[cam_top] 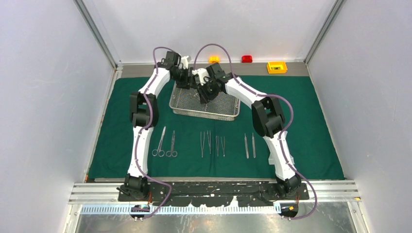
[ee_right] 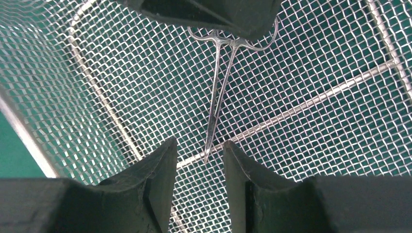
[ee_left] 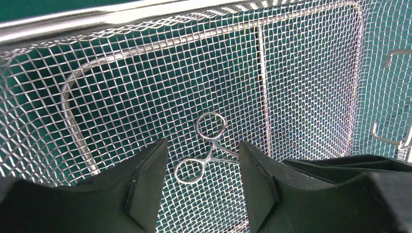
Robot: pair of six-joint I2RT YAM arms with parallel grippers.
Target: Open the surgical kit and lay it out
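One ring-handled clamp (ee_left: pixel 209 158) lies on the mesh floor of the wire basket (cam_top: pixel 201 115). Its finger rings show in the left wrist view, with my left gripper open above them and holding nothing. The clamp's shanks and narrow tip (ee_right: pixel 214 114) are visible in the right wrist view. My right gripper stands open near that tip, one finger to each side of it in the picture, with nothing gripped. From the top, both grippers hang over the basket's left half and mostly hide the clamp.
Two scissors (cam_top: pixel 161 140), several tweezers (cam_top: pixel 202 143) and two slim handles (cam_top: pixel 246 145) lie in a row on the green cloth (cam_top: pixel 301 116). Yellow (cam_top: pixel 277 67) and red (cam_top: pixel 247 59) bins stand behind. Both arms are close together over the basket.
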